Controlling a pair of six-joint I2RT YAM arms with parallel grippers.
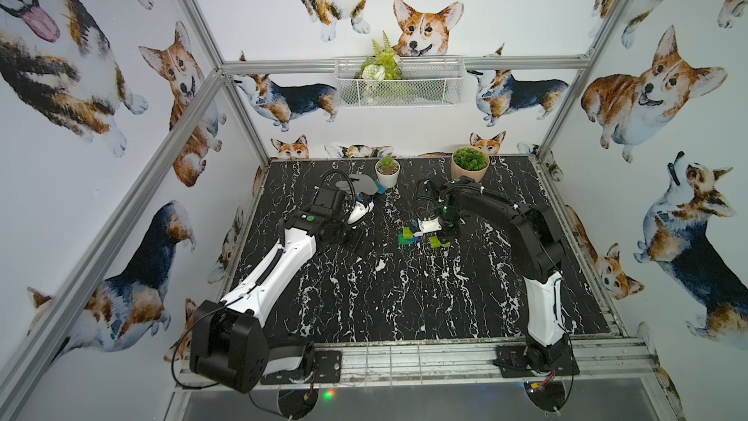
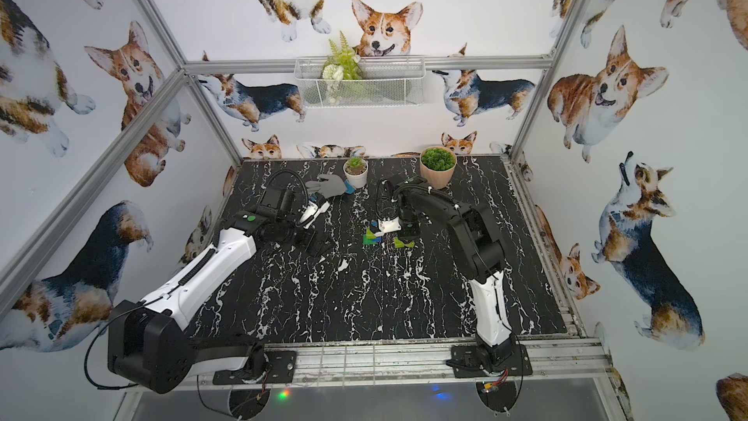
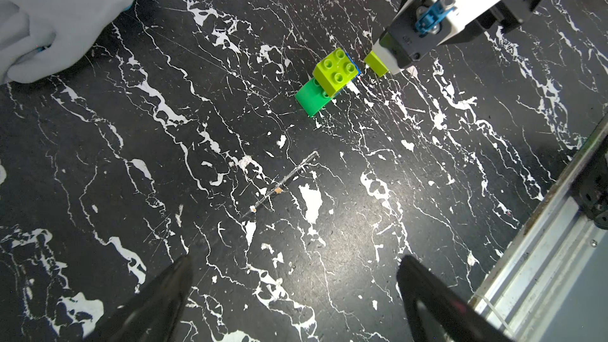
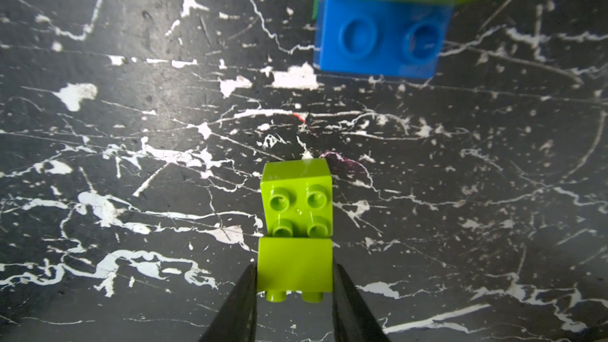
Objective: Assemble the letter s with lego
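A partly stacked build of green, blue and lime bricks stands on the table; its blue brick point(image 4: 383, 38) shows two bare studs in the right wrist view. Two more lime pieces lie close to it. The farther lime brick point(image 4: 297, 199) has its studs facing up. A nearer lime brick point(image 4: 295, 264), turned so its studs point toward the view's bottom, sits between the fingers of my right gripper. Those fingers border its sides; whether they grip it cannot be told. My left gripper is wide open over bare table, nothing between its fingers.
A grey glove point(image 3: 57, 19) lies at the back left beside the left arm. Behind stand a small white pot point(image 1: 387, 175) and a larger planter point(image 1: 470, 165). The front of the black table point(image 1: 405, 296) is clear.
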